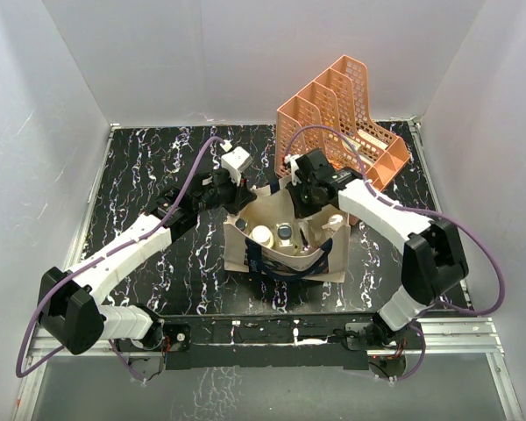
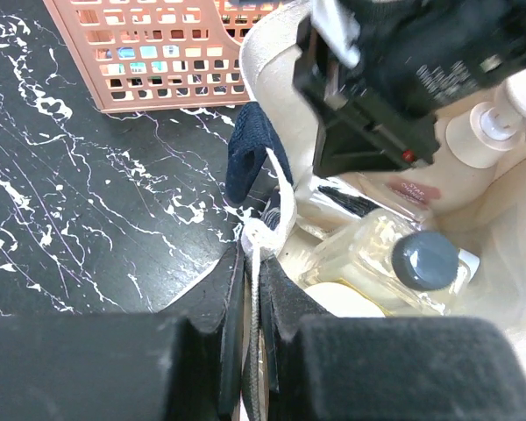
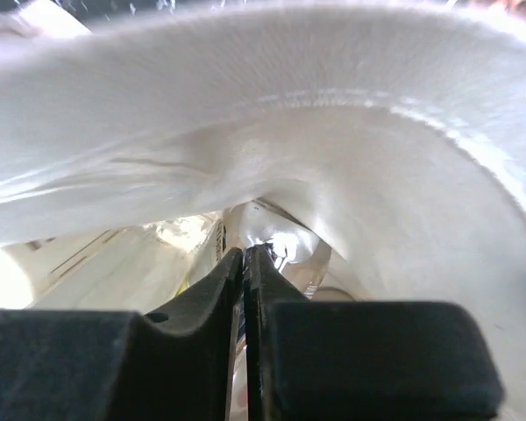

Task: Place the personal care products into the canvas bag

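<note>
The canvas bag (image 1: 241, 260) stands mid-table, holding a white jar (image 1: 261, 235), a dark-capped bottle (image 2: 425, 260) and other containers. My left gripper (image 1: 238, 203) is shut on the bag's rim fabric, bunched between its fingers in the left wrist view, beside a navy handle (image 2: 250, 145). My right gripper (image 1: 300, 209) is inside the bag at the back right, shut, close to a clear wrapped item (image 3: 272, 228); whether that item is between its fingers is unclear.
A peach slotted organiser (image 1: 342, 101) with a few small items stands behind the bag at the back right. The black marble table (image 1: 140, 153) is clear at the back left.
</note>
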